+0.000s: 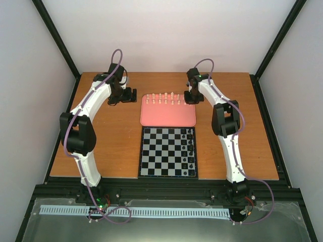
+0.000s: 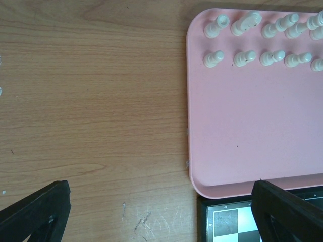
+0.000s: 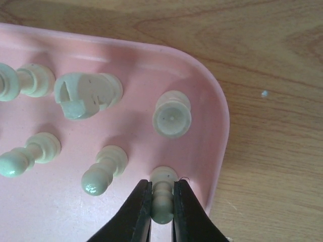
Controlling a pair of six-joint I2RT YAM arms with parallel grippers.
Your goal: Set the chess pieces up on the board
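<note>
White chess pieces stand in two rows along the far side of a pink tray (image 1: 168,117). In the right wrist view my right gripper is shut on the white pawn (image 3: 163,176) at the tray's right end, its base still close to the tray floor. A white rook (image 3: 172,114) stands behind it, with a white knight (image 3: 88,94) to the left. The chessboard (image 1: 160,152) lies in front of the tray, with black pieces (image 1: 190,147) along its right side. My left gripper stands open and empty, left of the tray.
Another white pawn (image 3: 104,170) stands close to the left of my right gripper. The tray's right rim (image 3: 222,132) runs just beside it. Bare wooden table (image 1: 229,156) lies on both sides, and the tray's front half is empty.
</note>
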